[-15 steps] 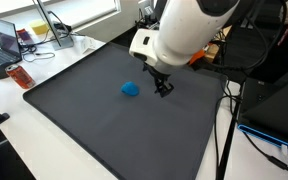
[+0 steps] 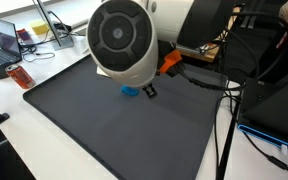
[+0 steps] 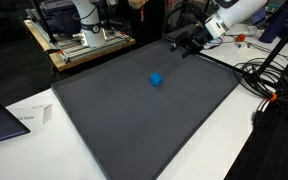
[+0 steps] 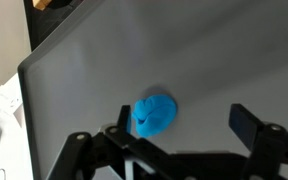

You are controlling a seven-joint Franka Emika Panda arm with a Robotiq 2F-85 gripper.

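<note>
A small blue lump (image 4: 154, 115), perhaps crumpled cloth, lies on the dark grey tabletop (image 3: 134, 120). In the wrist view it shows between my gripper's (image 4: 179, 113) spread black fingers, closer to the left one, and nothing is held. From exterior view 2, the gripper (image 3: 187, 45) is off the blue lump (image 3: 155, 79), towards the back right. Exterior view 1 has the white arm (image 2: 124, 38) covering much of the far table, with the blue lump (image 2: 130, 91) partly visible just under it.
A red can (image 2: 21, 77) and a laptop (image 2: 12, 42) stand beyond the left edge of the table. Cables (image 3: 269, 75) run along the right side. Most of the dark surface is bare.
In exterior view 1 the arm has swung left and looms larger, now partly covering the blue lump. The lump itself stays where it was.
</note>
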